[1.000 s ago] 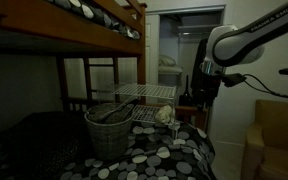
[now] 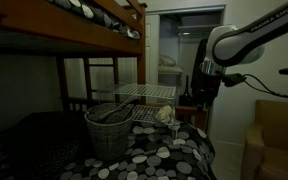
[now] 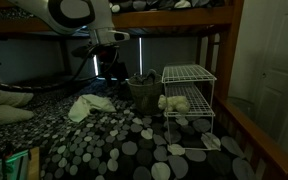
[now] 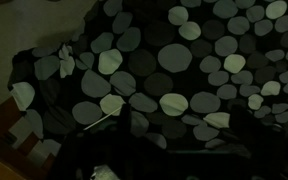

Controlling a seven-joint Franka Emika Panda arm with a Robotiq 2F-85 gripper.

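Over the bed, my gripper points downward, to the right of a two-tier white wire rack. In the wrist view two dark fingers stand apart at the bottom, with only dotted bedspread visible between them; the gripper looks open, though the picture is dim. A round woven basket stands on the bed left of the rack. On the rack's lower shelf sits a pale plush toy. A crumpled white cloth lies on the bed, left of the basket in exterior view 2.
The upper bunk overhangs the basket and part of the bed. A wooden bed rail runs along one side. A brown armchair stands at the right. Bare bedspread stretches in front of the basket.
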